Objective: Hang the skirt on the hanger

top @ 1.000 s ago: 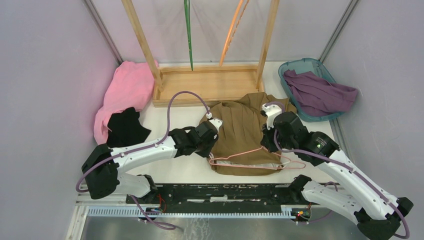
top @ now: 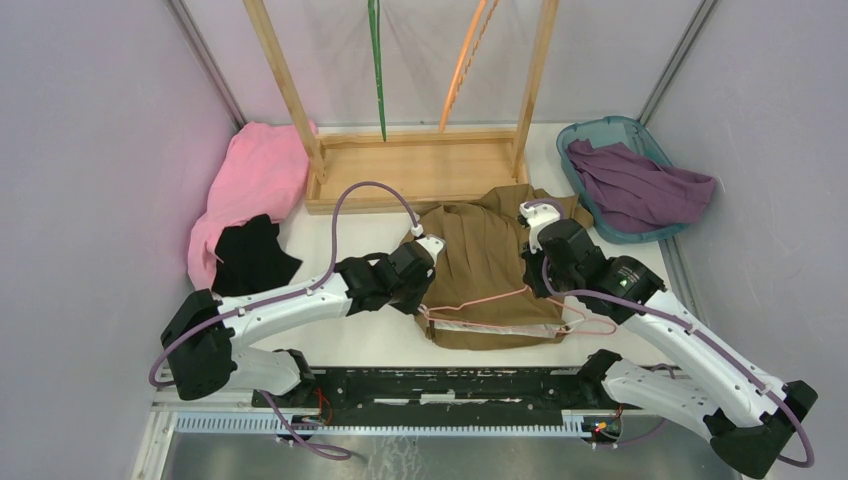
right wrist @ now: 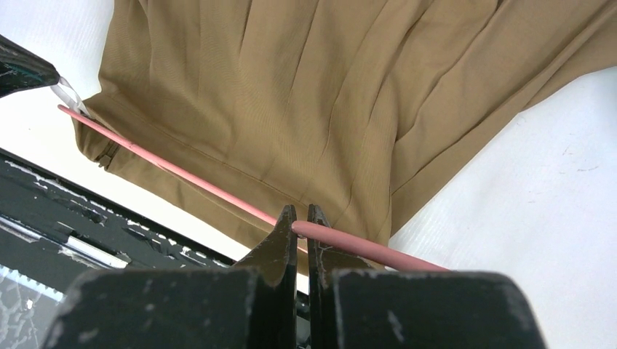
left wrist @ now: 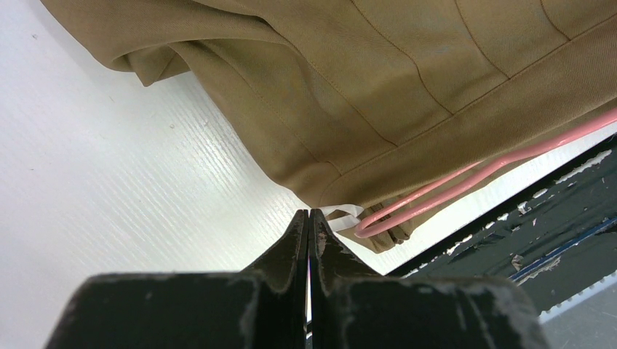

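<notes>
An olive-brown skirt (top: 475,240) lies spread on the white table, its waistband toward me. A pink hanger (top: 480,300) lies across that waistband. My left gripper is shut on a white strap (left wrist: 338,222) at the left corner of the waistband, next to the hanger's end. My right gripper is shut on the pink hanger, which crosses its fingertips in the right wrist view.
A wooden rack (top: 415,160) with hanging green and orange hangers stands behind. A pink cloth (top: 250,175) and black cloth (top: 250,255) lie left; a blue basket (top: 640,232) with purple cloth sits at right.
My right gripper has shifted slightly up and left over the last second with the hanger, whose outline over the waistband has moved a little. The left arm is nearly unchanged.
</notes>
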